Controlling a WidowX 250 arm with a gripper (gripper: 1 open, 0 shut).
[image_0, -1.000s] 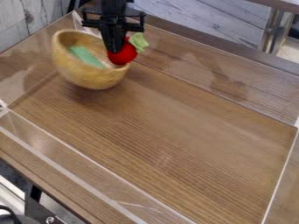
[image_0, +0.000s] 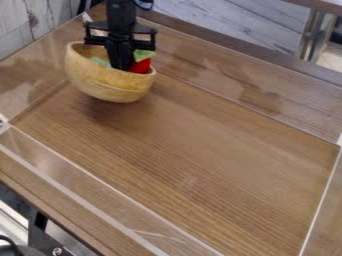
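A wooden bowl (image_0: 100, 80) sits at the back left of the wooden table, holding a red object (image_0: 143, 64) and something green, partly hidden behind the rim and the gripper. My black gripper (image_0: 128, 55) reaches down into the bowl at its back side, in front of part of the contents. Its fingertips are too dark and hidden to tell what, if anything, is between them.
The wooden table (image_0: 201, 170) is clear across the middle, right and front. A grey wall stands behind at the left, and a white ledge runs along the back right.
The red object has moved lower and deeper behind the bowl's rim. The bowl has shifted slightly, and my gripper has moved a little left and down with it.
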